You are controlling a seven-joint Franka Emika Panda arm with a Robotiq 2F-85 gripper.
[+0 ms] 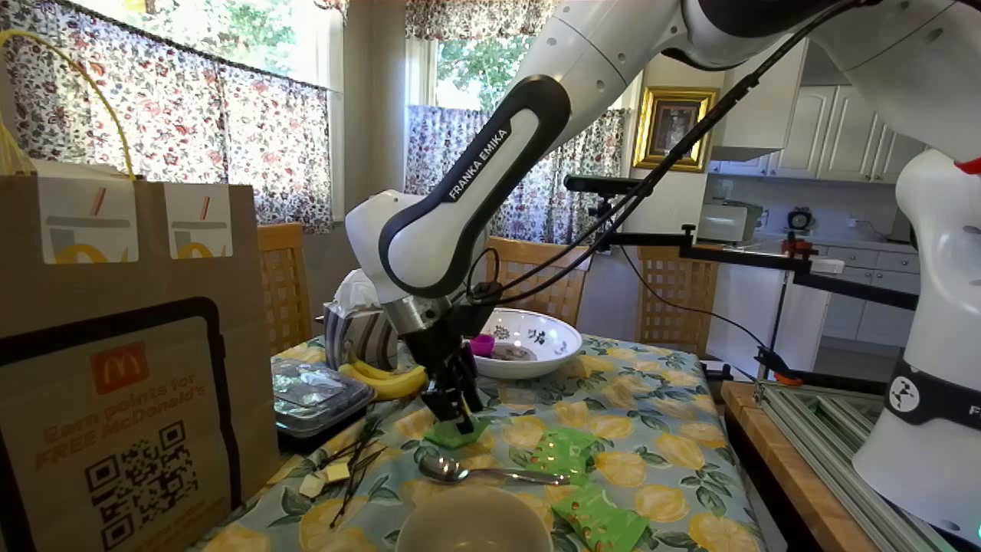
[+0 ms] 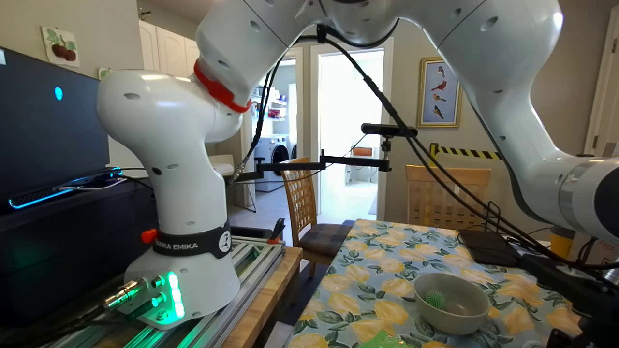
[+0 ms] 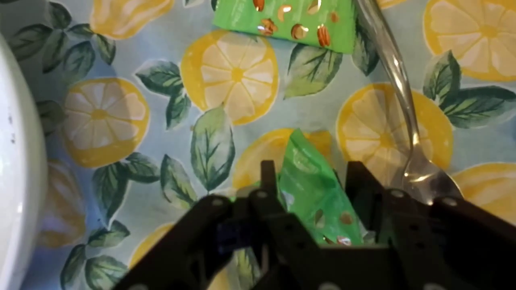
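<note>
A crumpled green snack packet (image 3: pixel 314 193) lies on the lemon-print tablecloth, and in the wrist view part of it rises between the fingers of my gripper. The fingers stand part open, one finger on either side of the packet; whether they touch it I cannot tell. In exterior view 1 my gripper (image 1: pixel 457 418) is down at the same green packet (image 1: pixel 455 434), hiding some of it. Two more green packets, one nearer the middle (image 1: pixel 562 452) and one closer to the front (image 1: pixel 599 517), lie flat to the right.
A metal spoon (image 1: pixel 451 470) lies just in front of the gripper. Behind stands a large white bowl (image 1: pixel 552 345) with a pink item. Bananas (image 1: pixel 391 379), a clear-lidded tray (image 1: pixel 317 395) and a paper bag (image 1: pixel 138 368) are left. A beige bowl (image 2: pixel 452 319) holds a spiky green ball (image 2: pixel 435 298).
</note>
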